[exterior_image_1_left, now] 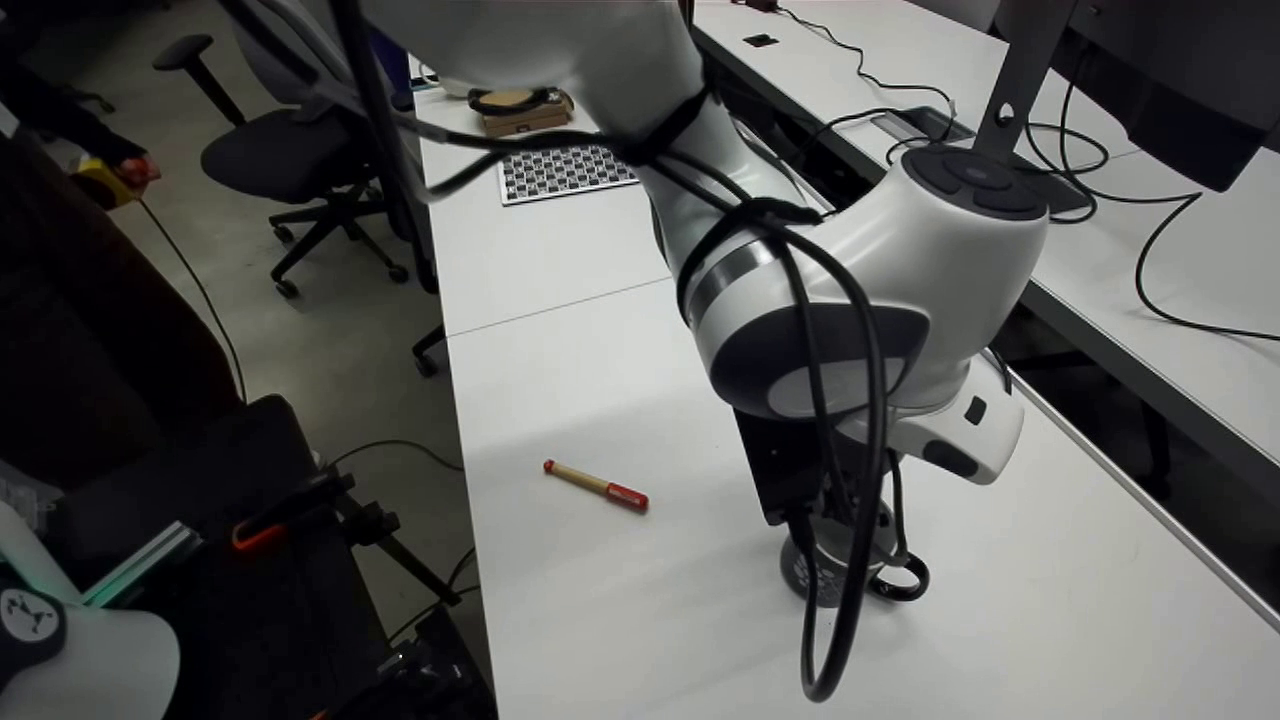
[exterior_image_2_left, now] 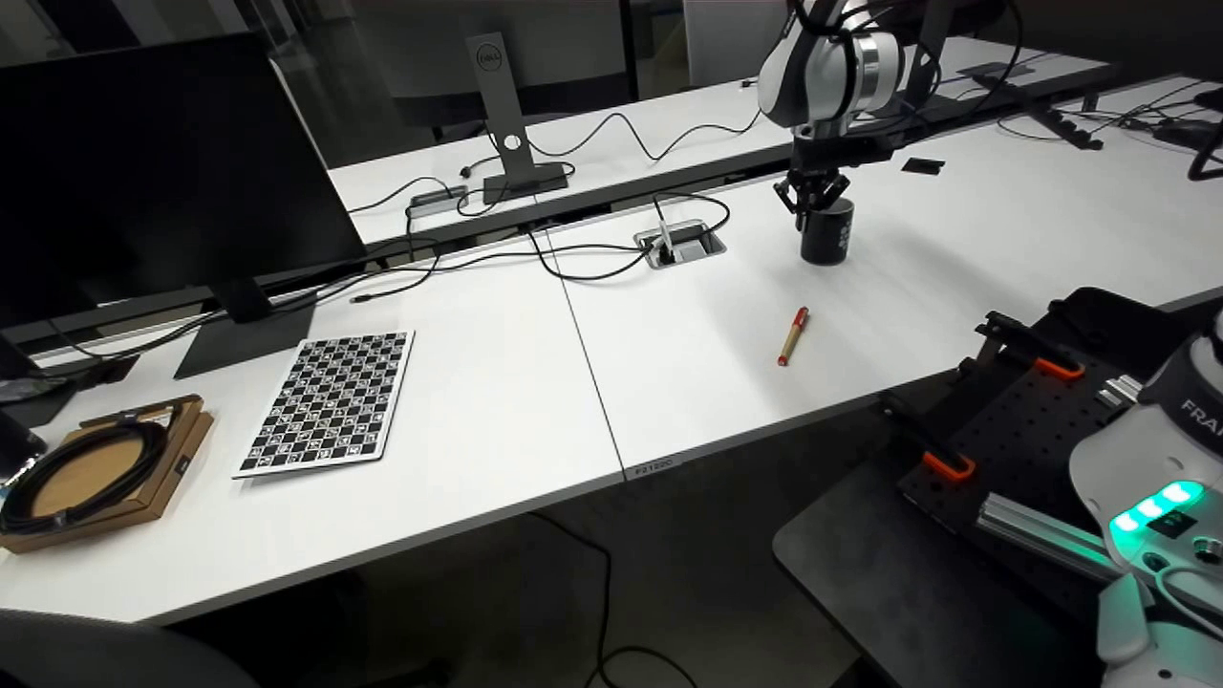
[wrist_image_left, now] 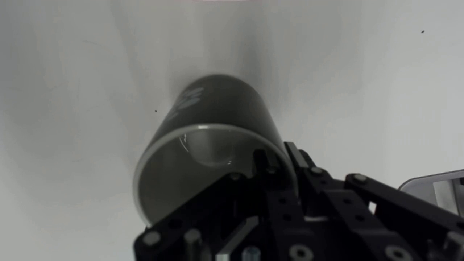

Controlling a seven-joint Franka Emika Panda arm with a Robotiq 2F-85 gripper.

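A dark mug (exterior_image_2_left: 827, 239) stands upright at the right part of the white table, a pale pattern on its side and a black handle. My gripper is shut on the mug's rim: in the wrist view one finger is inside the cup and the other outside its wall. From exterior view 1 the arm and cables cover much of the mug (exterior_image_1_left: 797, 569). Whether its base touches the table is hard to tell. A red and tan marker (exterior_image_1_left: 596, 486) lies apart from the mug, closer to the table's edge.
A checkered board (exterior_image_2_left: 327, 401) and a box with coiled cable (exterior_image_2_left: 103, 470) are at the table's far end. A metal socket tray (exterior_image_2_left: 682, 243) with cables is set into the tabletop. Bare table surrounds the marker.
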